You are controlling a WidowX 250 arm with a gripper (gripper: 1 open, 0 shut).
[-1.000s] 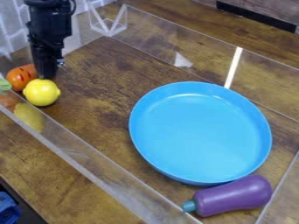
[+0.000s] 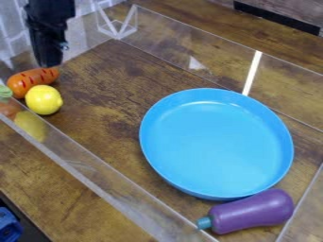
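A black gripper (image 2: 51,43) hangs at the upper left over an orange carrot (image 2: 36,79), a short way above it. The gripper is dark and partly cropped by the top edge, so how far its fingers are spread is hard to tell. A yellow lemon (image 2: 43,99) lies just in front of the carrot. A large blue plate (image 2: 216,143) fills the right middle, and a purple eggplant (image 2: 250,213) lies in front of it at the lower right.
Clear walls (image 2: 120,189) edge the wooden surface, with reflections on the left one. The middle of the surface (image 2: 120,90), between the lemon and the plate, is bare.
The gripper has risen away from the carrot since a second ago. The plate and eggplant have not moved.
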